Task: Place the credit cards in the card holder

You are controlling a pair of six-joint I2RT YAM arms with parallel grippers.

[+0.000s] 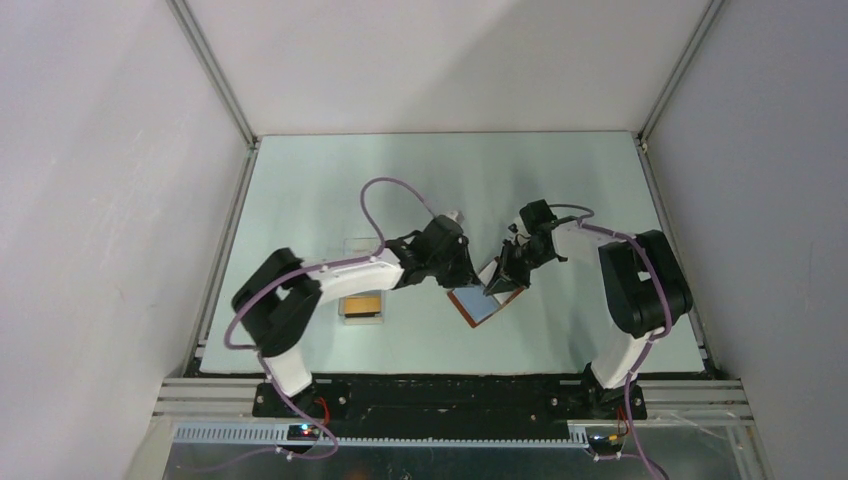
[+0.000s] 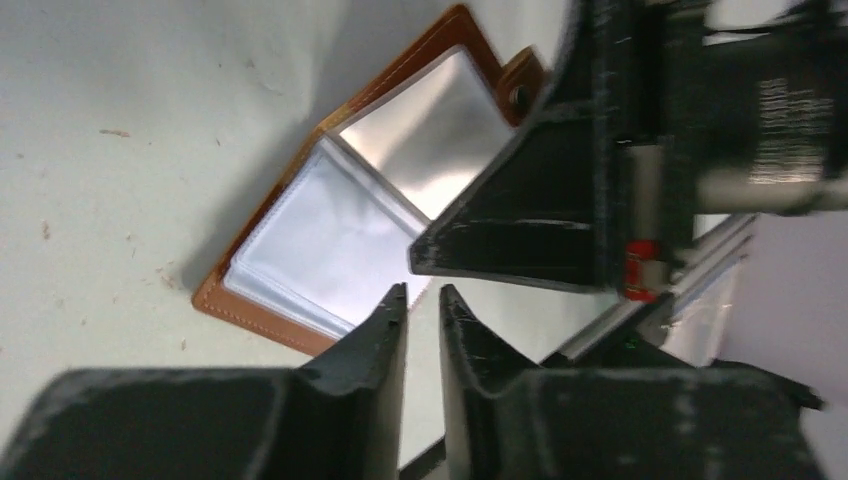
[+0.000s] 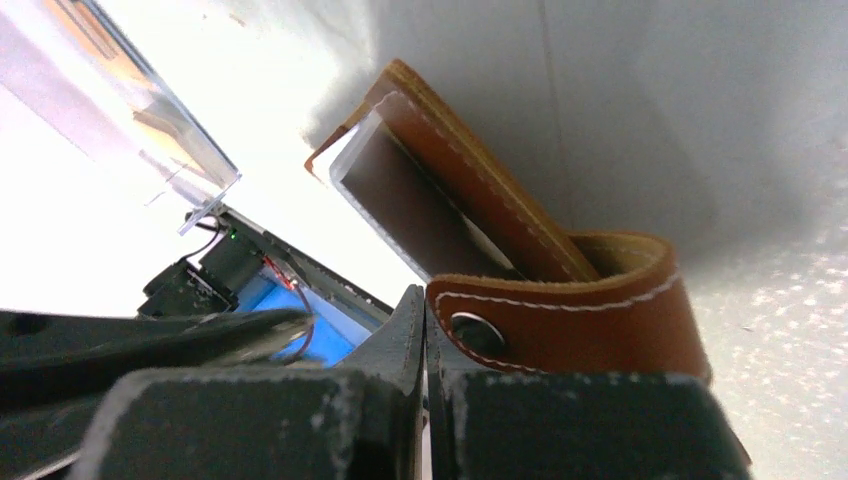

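Observation:
The brown leather card holder lies spread on the table, its clear sleeves (image 2: 325, 235) and stitched rim (image 2: 240, 318) showing in the left wrist view. In the right wrist view its strap with a metal snap (image 3: 600, 325) curls upward right by my right gripper, whose fingertips meet. Nothing can be made out between them. My left gripper has a narrow gap between its fingers, with nothing held there, and points at the near edge of the holder. From above, both grippers hover close together over the holder (image 1: 474, 305) and hide part of it.
A clear box with orange-brown cards (image 1: 362, 305) stands on the left of the table, partly under the left arm. A dark right finger (image 2: 520, 225) crosses over the sleeves in the left wrist view. Bare table lies behind and in front.

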